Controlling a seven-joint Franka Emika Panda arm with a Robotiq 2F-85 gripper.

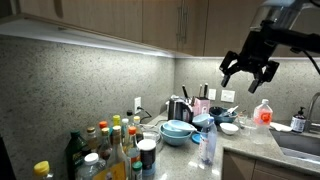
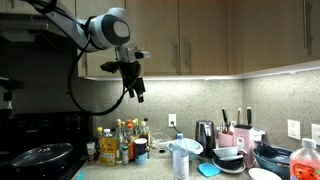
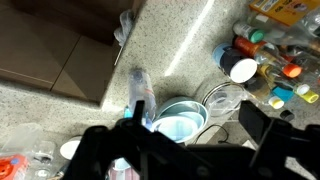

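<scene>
My gripper [image 1: 239, 86] hangs high above the counter in exterior view 1, its fingers apart and nothing between them. In exterior view 2 it is up near the wall cabinets, left of centre. The wrist view looks down on the counter, with dark fingers [image 3: 262, 135] spread wide at the lower edge. Between them in that picture lie nested pale-blue bowls [image 3: 180, 118], well below the gripper. A clear bottle [image 3: 142, 92] stands close to the bowls, by the counter's edge. Beyond the bowls is a dark-and-white canister [image 3: 236, 64].
Several sauce and oil bottles [image 1: 118, 155] crowd the wall side of the counter. An electric kettle [image 2: 206, 137], a pink knife block [image 2: 243, 138] and a clear white-capped jug [image 1: 262, 114] stand farther along. The sink [image 1: 300, 146] is at right. Wall cabinets [image 1: 150, 22] overhang the counter.
</scene>
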